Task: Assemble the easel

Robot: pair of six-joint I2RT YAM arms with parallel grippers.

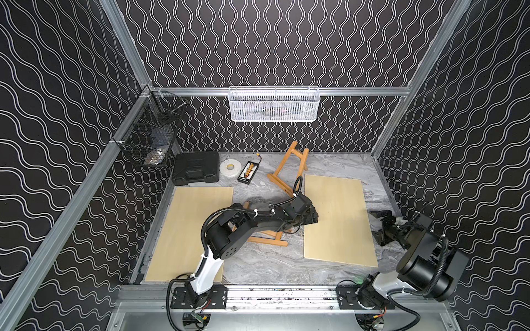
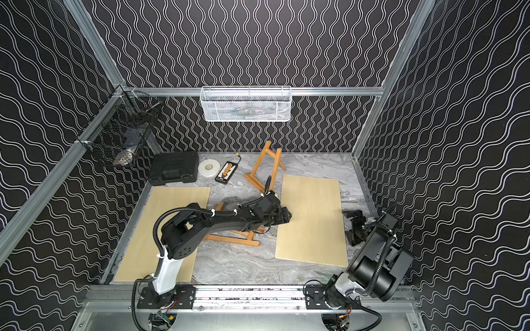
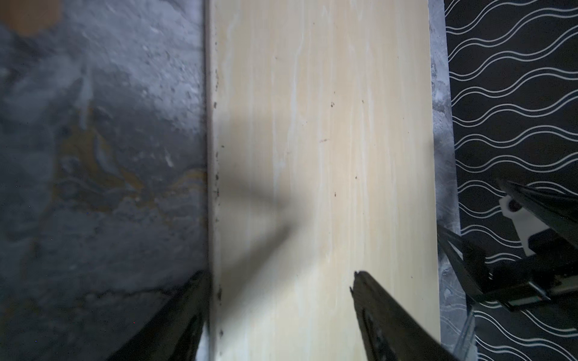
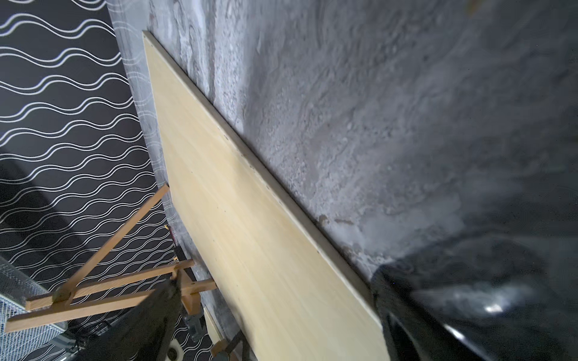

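The right wooden board (image 1: pixel 336 215) lies flat on the marble table. My left gripper is open over that board's left edge, its fingers straddling the edge region with nothing held. My right gripper is open at the board's right edge, low over the table. One wooden easel frame (image 2: pixel 255 165) stands behind the board, left of it. A second wooden piece (image 1: pixel 267 241) lies under my left arm, partly hidden. The other board (image 1: pixel 176 237) lies at the left of the table.
At the back left are a black case (image 1: pixel 196 168), a tape roll (image 1: pixel 230 167) and a small black device (image 1: pixel 248 172). A white mesh basket (image 1: pixel 273 104) hangs on the back wall, a black basket on the left. Free table shows at front centre and back right.
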